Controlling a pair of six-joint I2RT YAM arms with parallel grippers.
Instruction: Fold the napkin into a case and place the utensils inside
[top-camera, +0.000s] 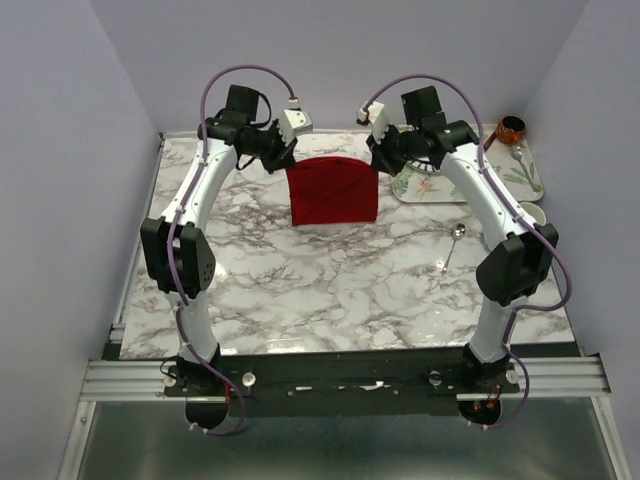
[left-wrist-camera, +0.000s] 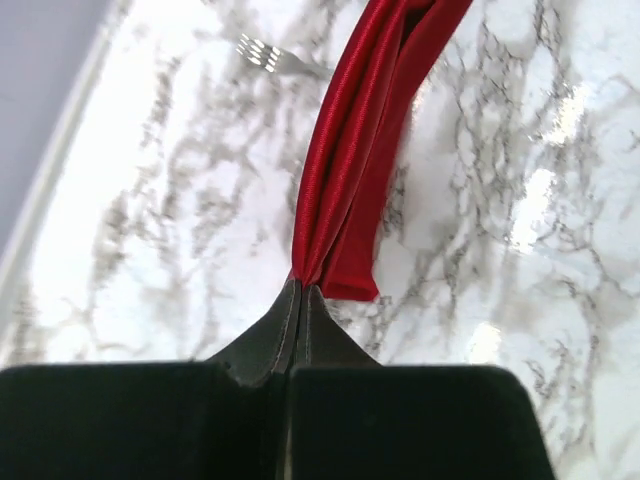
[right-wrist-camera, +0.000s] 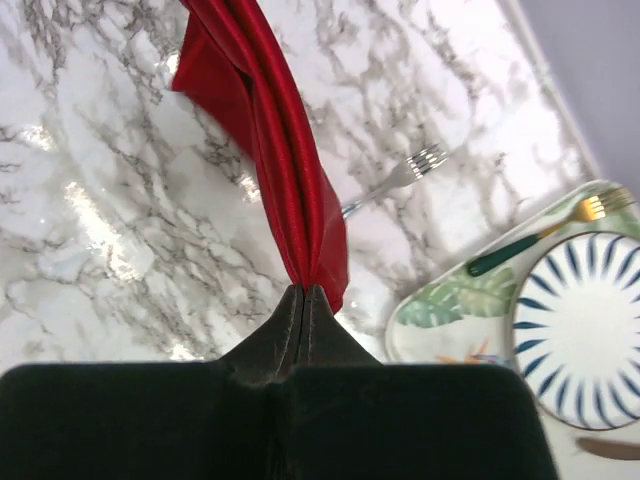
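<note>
The red napkin (top-camera: 333, 200) is stretched between my two grippers at the back middle of the table. My left gripper is shut on one of its upper corners, and the cloth hangs in folds from the tips. My right gripper is shut on the other corner. A silver fork lies on the marble beside the cloth, partly hidden by it, and also shows as a fork (right-wrist-camera: 400, 175) in the right wrist view.
At the back right a patterned tray (top-camera: 500, 185) holds a striped plate (right-wrist-camera: 575, 320), a gold fork (right-wrist-camera: 520, 245), an orange cup (top-camera: 510, 130) and other utensils. A spoon (top-camera: 458, 232) lies right of centre. The front middle is clear.
</note>
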